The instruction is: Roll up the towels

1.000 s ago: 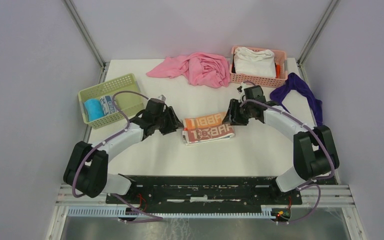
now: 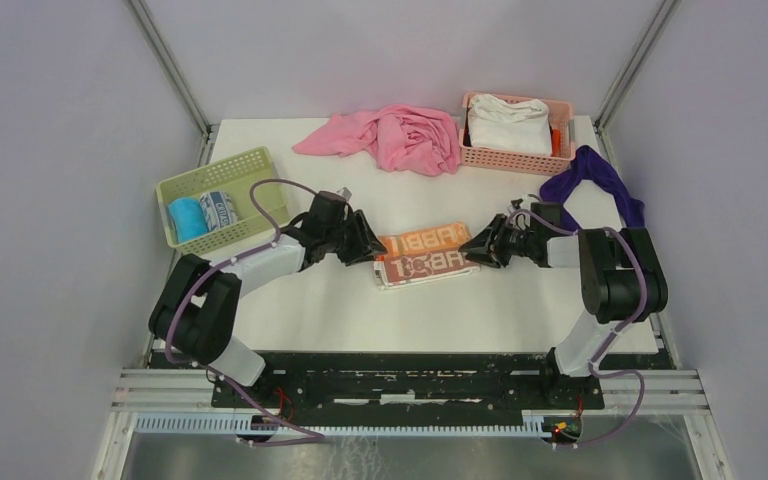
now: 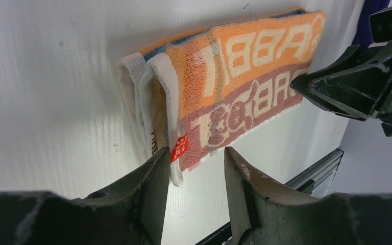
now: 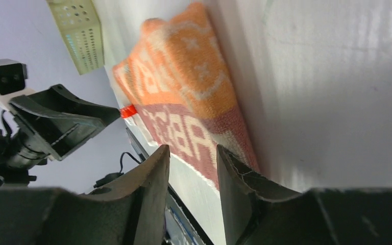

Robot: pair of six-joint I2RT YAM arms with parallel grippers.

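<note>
An orange and brown patterned towel [image 2: 426, 252] lies folded into a flat strip mid-table. Its layered left end, with a red tag [image 3: 179, 148], shows in the left wrist view. At that end my left gripper [image 2: 373, 258] is part open, its fingers apart with no cloth visibly held. My right gripper [image 2: 478, 262] is at the other end, fingers spread, and the towel's end [image 4: 229, 138] appears between or just beyond them; contact is hard to judge.
A green basket [image 2: 278, 203] at the left holds two rolled towels [image 2: 189, 218]. Pink cloth [image 2: 400, 138] is heaped at the back. A pink basket [image 2: 515, 159] with white cloth and a purple cloth [image 2: 615, 186] occupy the right rear. The table front is clear.
My left gripper has moved right to the towel's left end. The right gripper has shifted right and toward the front. The towel has slid slightly right.
</note>
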